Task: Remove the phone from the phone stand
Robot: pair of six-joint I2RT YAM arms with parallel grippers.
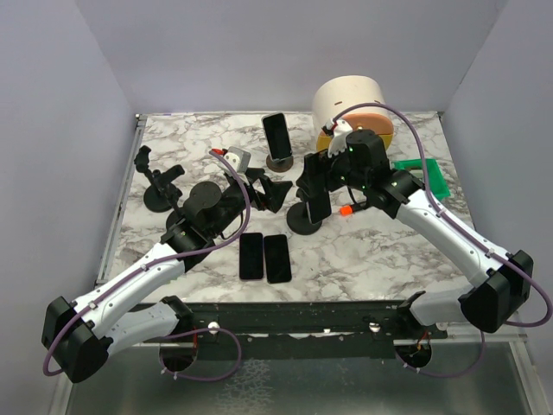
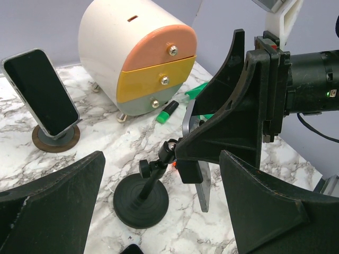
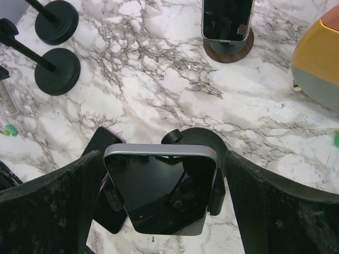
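Note:
My right gripper [image 1: 315, 173] stands open over a black phone [image 3: 159, 196] that is on a black stand in the middle of the table; in the right wrist view the phone sits between its two fingers. My left gripper [image 1: 268, 190] is open, to the left of that stand and facing it, with nothing between its fingers. Another phone [image 2: 39, 90] stands on a wood-based stand at the back middle. Whether the right fingers touch the middle phone, I cannot tell.
A rounded box [image 2: 100, 53] with coloured drawers is at the back right, beside a green tray [image 1: 436, 180]. Two dark phones [image 1: 276, 258] lie flat at the front middle. Several black stands [image 3: 58, 71] are at the left.

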